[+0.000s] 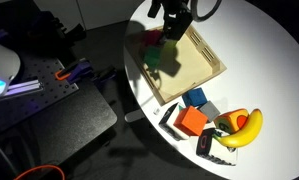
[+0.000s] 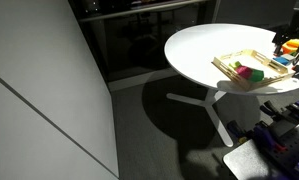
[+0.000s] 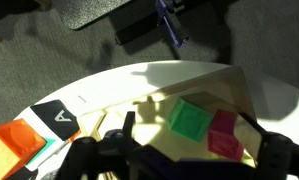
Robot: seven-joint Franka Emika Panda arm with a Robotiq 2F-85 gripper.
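Observation:
A shallow wooden tray (image 1: pixel 197 68) stands on the white round table. Towards one end of it lie a green block (image 3: pixel 190 120) and a pinkish-red block (image 3: pixel 225 136), side by side in the wrist view. Something yellow-green shows partly below them in that view. My gripper is open over the tray, with its dark fingers (image 3: pixel 115 155) far apart and nothing held between them. Exterior view 1 has the dark gripper at the top, over the far part of the tray.
Beside the tray sit a blue block (image 1: pixel 195 98), an orange-red block (image 1: pixel 192 121), lettered blocks (image 1: pixel 217 149) and a yellow banana (image 1: pixel 243 130). The table (image 1: pixel 274 85) is bare to the right. Its edge runs close to the tray.

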